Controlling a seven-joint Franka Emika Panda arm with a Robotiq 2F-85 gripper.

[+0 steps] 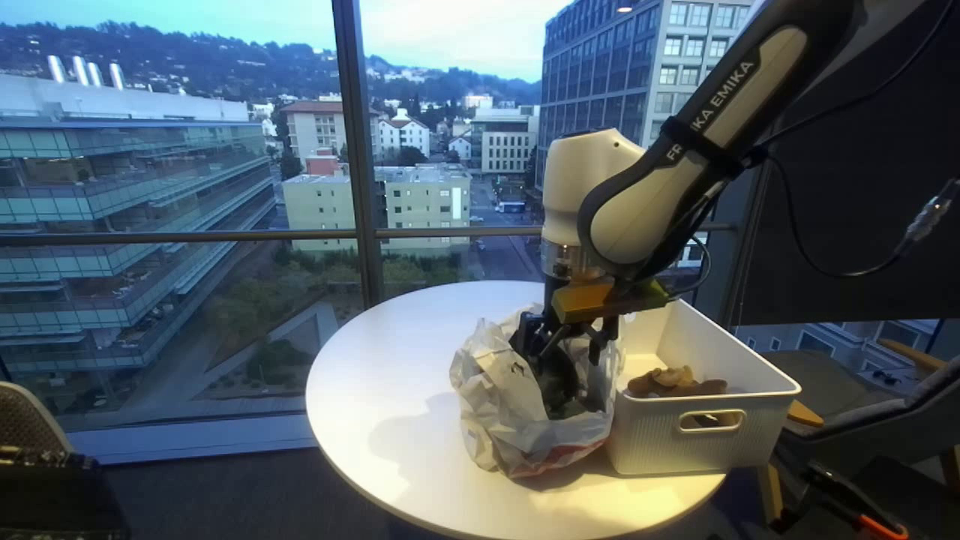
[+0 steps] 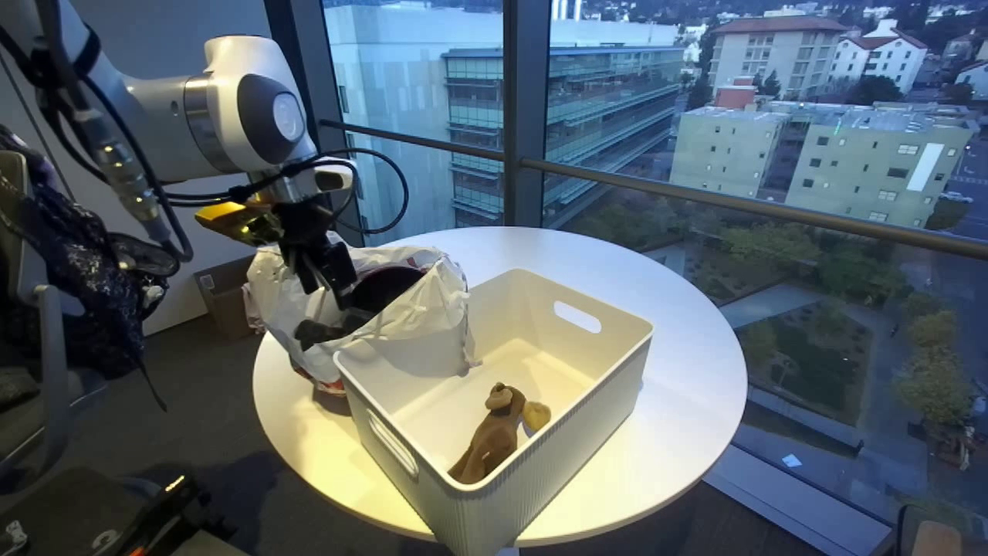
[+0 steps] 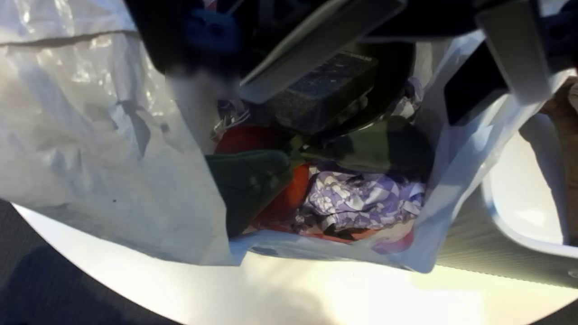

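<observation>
A crumpled white plastic bag [image 1: 499, 409] stands open on the round table, packed with mixed things. My gripper [image 1: 565, 346] reaches down into the bag's mouth with its fingers apart, and I see nothing held. In the wrist view one finger [image 3: 325, 48] crosses above a dark boxy object [image 3: 328, 89] inside a black bowl-like thing. Below these lie a dark green item [image 3: 252, 176], a red item [image 3: 295, 192] and a purple-and-white patterned cloth [image 3: 363, 200]. A white bin [image 2: 593, 389] touches the bag's side, holding a brown plush toy [image 2: 493, 435].
A small tan object [image 2: 536, 416] lies by the plush toy in the bin. The table [image 1: 378, 378] is bare to the left of the bag. A window with a metal rail stands behind it.
</observation>
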